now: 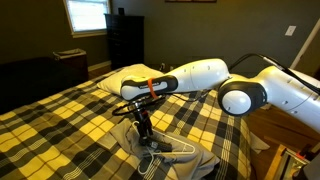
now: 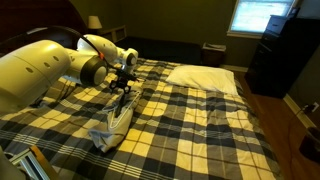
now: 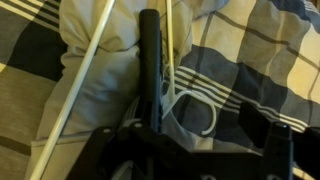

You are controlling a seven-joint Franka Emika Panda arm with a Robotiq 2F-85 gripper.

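On the bed lies a rumpled grey garment (image 1: 178,157), with a white hanger (image 1: 180,153) on it. The wrist view shows the hanger's pale rods (image 3: 78,88) over the cloth and its curved hook (image 3: 207,105) on the plaid blanket. My gripper points down close above the hook end, its dark fingers apart. A black upright bar (image 3: 150,65) stands near the left finger; what it is cannot be told. No hold on the hanger shows. In the second exterior view, the garment (image 2: 112,128) lies before the arm, and the fingertips are too small to read.
A plaid blanket (image 2: 185,135) covers the bed, with broad free room right of the garment in the second exterior view. A white pillow (image 2: 203,79) lies toward the far side. A dark dresser (image 1: 126,38) stands behind the bed.
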